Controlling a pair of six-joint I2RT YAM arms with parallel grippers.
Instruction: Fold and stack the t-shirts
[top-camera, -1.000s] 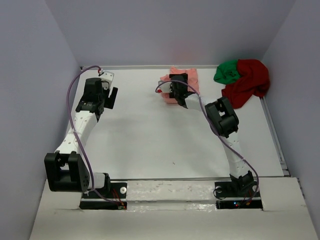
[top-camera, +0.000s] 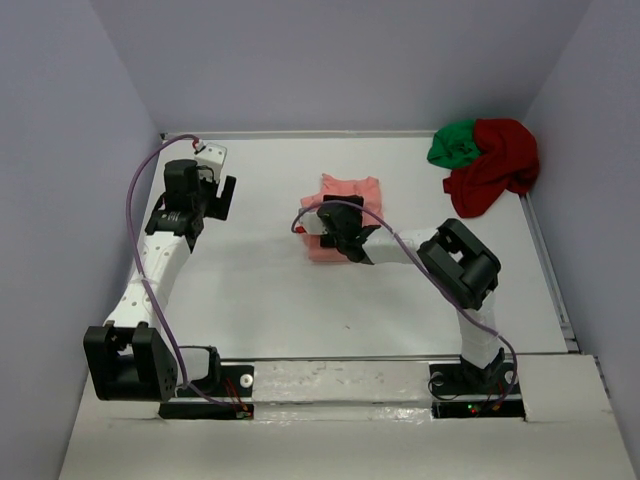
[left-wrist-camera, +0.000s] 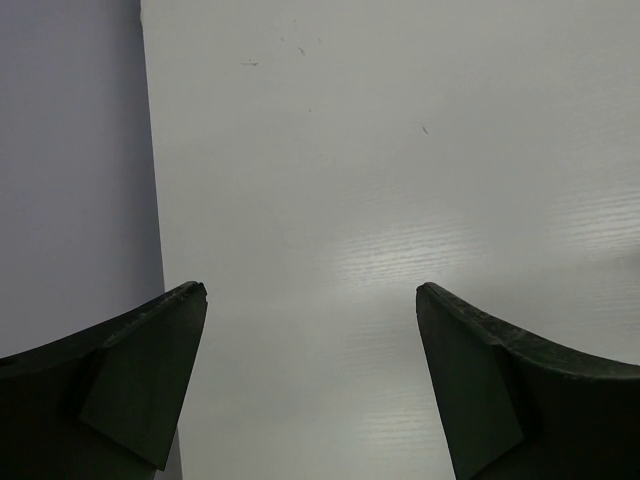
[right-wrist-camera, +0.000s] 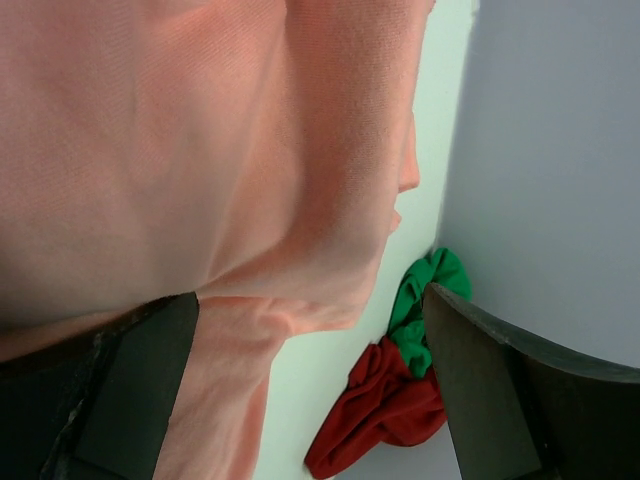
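A pink t-shirt (top-camera: 350, 186), bundled into a roughly rectangular shape, lies near the middle of the table, partly covered by my right gripper (top-camera: 338, 218). In the right wrist view its cloth (right-wrist-camera: 220, 140) fills the left side and runs up against the left finger (right-wrist-camera: 140, 400). That right gripper has its fingers wide apart, with no cloth clamped between them. My left gripper stands open over bare table at the left, away from the shirt, with nothing in its fingers.
A red cloth (top-camera: 493, 167) and a green cloth (top-camera: 454, 146) lie crumpled together at the back right corner. Walls close in the left, back and right sides. The table's (top-camera: 265, 300) left and front areas are clear.
The right gripper and the pink shirt have both shifted from near the back edge toward the front and slightly left. The left arm has hardly moved.
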